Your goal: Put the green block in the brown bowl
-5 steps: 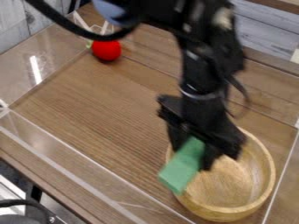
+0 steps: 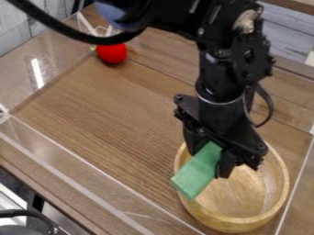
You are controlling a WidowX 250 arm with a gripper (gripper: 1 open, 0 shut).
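The green block (image 2: 194,176) sticks out below my gripper (image 2: 211,158), which is shut on its upper end. Tilted, the block hangs over the left part of the brown bowl (image 2: 252,213). Its lower end overlaps the bowl's left inner side; whether it touches the bowl cannot be told. The black gripper body hides the block's top and the bowl's far rim.
A red tomato-like object (image 2: 112,51) lies at the back left, with something white and blue beside it. The wooden table (image 2: 110,115) is bare left of the bowl. Black cables (image 2: 31,217) show at the lower left corner.
Since about a second ago, the gripper and the block have shifted slightly right over the bowl. Against the more recent frame, the block has moved only a little. The bowl has stayed in place.
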